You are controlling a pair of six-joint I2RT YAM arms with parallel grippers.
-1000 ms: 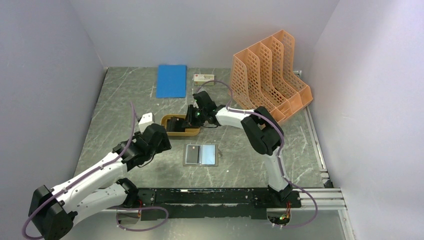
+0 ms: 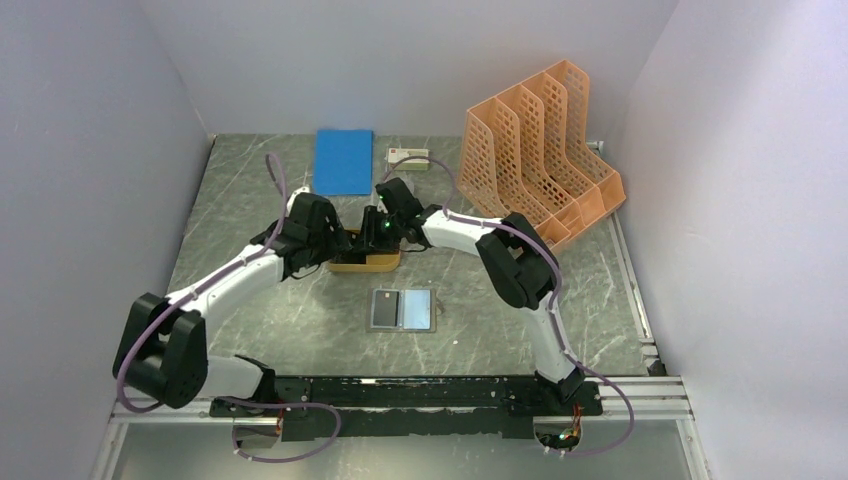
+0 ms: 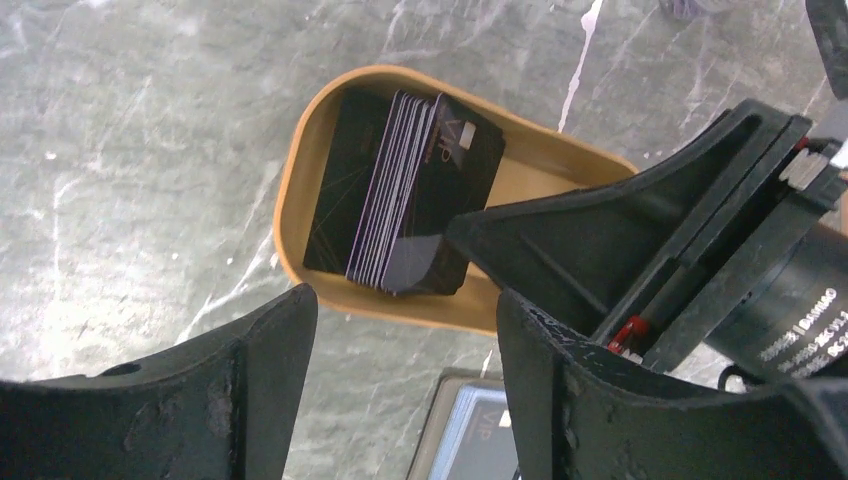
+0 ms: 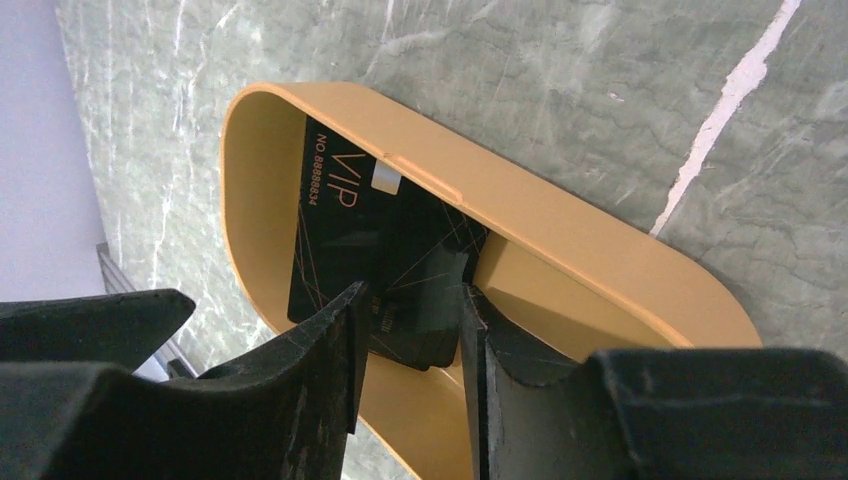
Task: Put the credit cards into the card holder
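Note:
Black credit cards [image 3: 460, 180] lie stacked and fanned in a small tan tray [image 3: 330, 100], some with VIP lettering [image 4: 340, 180]. Over the tray's near side stands my left gripper, part open, its fingers apart with the tray, cards, bare table and the card holder's edge visible below. My right gripper reaches into the tray from the right, its fingertips a little apart at the cards' edge; I cannot tell whether a card is between them. An open card holder [image 2: 402, 310] lies flat nearer the front, a dark card in its left side and a pale sleeve on its right.
A blue folder [image 2: 343, 162] and a small box [image 2: 408, 159] lie at the back. A large orange file rack [image 2: 540, 150] stands at the back right. Bare table surrounds the card holder. Both grippers are close together over the tray.
My left arm has moved right and away from the front, up to the tray. The right gripper has shifted slightly left. The tray and card holder look unmoved.

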